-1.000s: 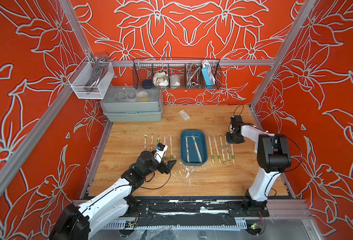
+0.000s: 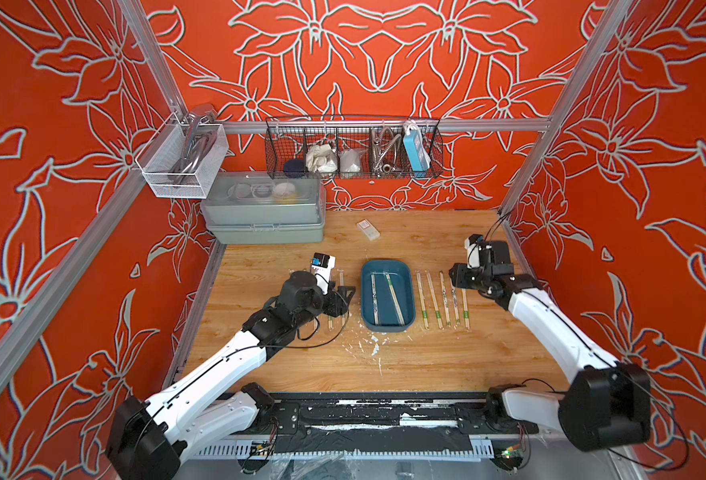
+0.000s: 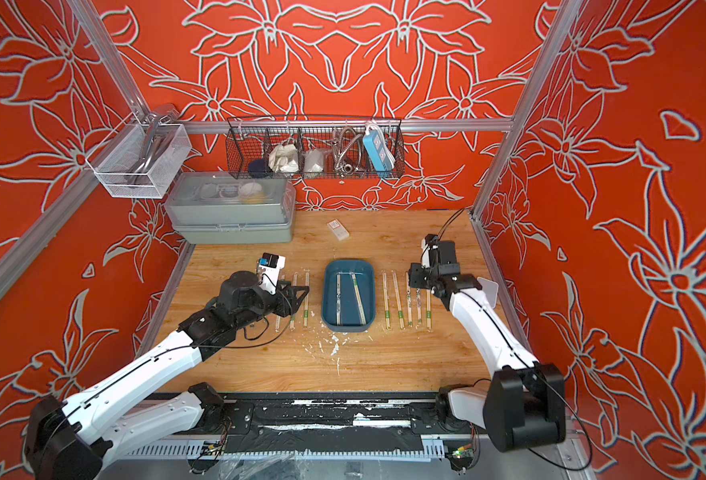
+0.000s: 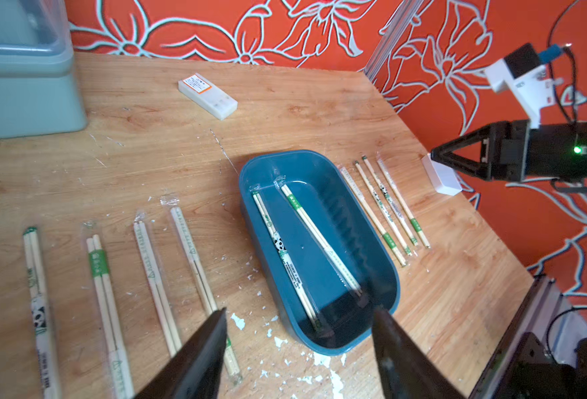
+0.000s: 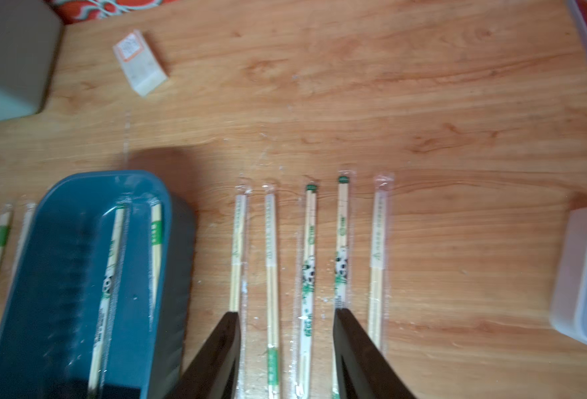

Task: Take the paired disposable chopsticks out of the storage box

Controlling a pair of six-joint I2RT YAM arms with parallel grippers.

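Note:
Two wrapped chopstick pairs lie in the blue storage box (image 2: 364, 289): a panda-marked pair (image 4: 281, 250) on the left and a green-banded pair (image 4: 320, 234) leaning beside it. Left of the box and short of its wall, my left gripper hangs above the table with its fingers parted and nothing between them. My right gripper stands to the box's right, over a row of wrapped pairs on the table, including a panda-marked one (image 5: 308, 269). Its fingers are spread, and no chopsticks show held between them.
More wrapped pairs (image 4: 109, 312) lie in a row left of the box. A small white case (image 4: 208, 95) is behind it, and a grey-green bin (image 2: 265, 216) stands at the back left. White scraps litter the table near the box's front. A white container (image 5: 586, 276) sits far right.
My left gripper has moved away from the table's front edge, up beside the box. The right arm has swung its elbow outward to the right, while its gripper stays near the right-hand row.

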